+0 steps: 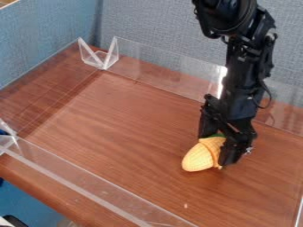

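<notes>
A yellow toy corn cob [200,158] lies on the wooden table at the right of the middle, its upper end partly hidden by my black gripper [222,142]. My fingers reach down around that end of the corn from above; whether they are closed on it or just around it is not clear.
The wooden table [119,124] is bare to the left and front. Clear low walls [142,62] line its back and front, with clear brackets at the corners. A blue and grey padded wall stands behind.
</notes>
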